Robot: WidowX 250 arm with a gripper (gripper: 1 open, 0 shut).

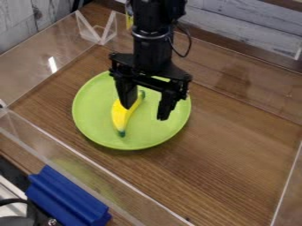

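A yellow banana [122,119] lies on a round green plate [92,110] at the left middle of the camera view. My black gripper [147,99] hangs over the plate from the top, open, with its fingers on either side just above and beside the banana's upper end, which it partly covers. I cannot tell whether it touches the banana.
A blue ridged piece sits at the lower left outside a clear plastic wall. The wooden surface [230,159] right of the plate is bare. White boards border the back.
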